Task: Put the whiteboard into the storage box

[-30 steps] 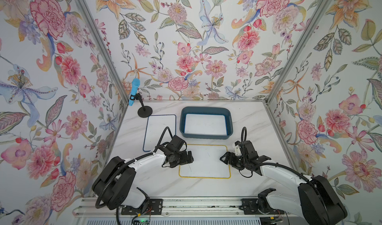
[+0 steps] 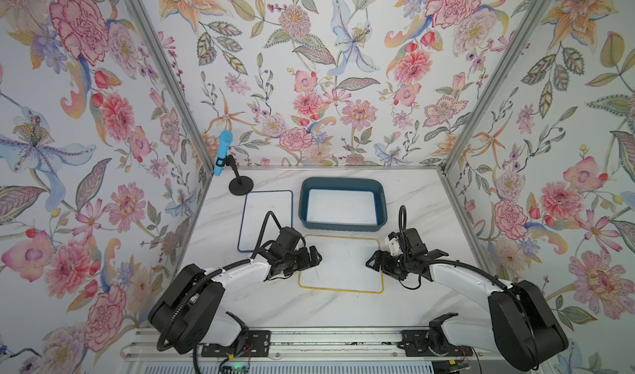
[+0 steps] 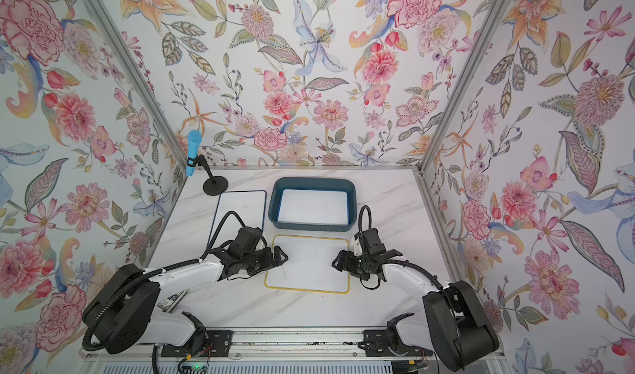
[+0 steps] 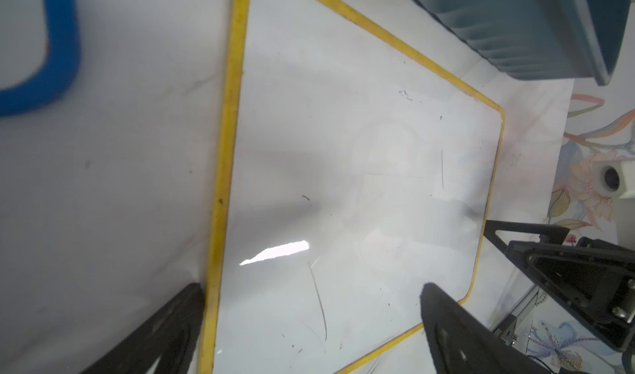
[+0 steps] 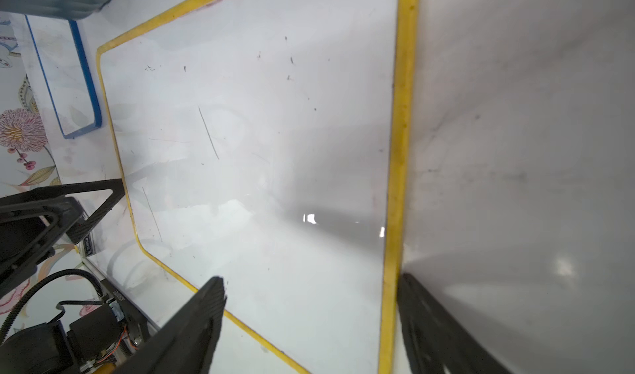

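Observation:
A white whiteboard with a yellow rim (image 2: pixel 340 290) lies in front of the storage box (image 2: pixel 342 227), a blue-grey tray holding a blue-rimmed board. My left gripper (image 2: pixel 315 258) is at the whiteboard's left end, open; in the left wrist view one of its fingers (image 4: pixel 178 321) is just outside the yellow edge and the other is over the white face. At the opposite end, my right gripper (image 2: pixel 377 261) has its fingers apart. Its outer finger (image 5: pixel 423 314) sits right beside the yellow edge in the right wrist view, its inner one over the white surface. Contact is hard to tell.
Another blue-rimmed board (image 2: pixel 267 205) lies left of the box, partly under my left arm. A blue microphone on a black stand (image 2: pixel 240 185) stands at the back left. Bare table shows right of the box and along the front.
The whiteboard has shifted slightly back toward the box. My right arm has moved slightly, its gripper staying at the board's right end.

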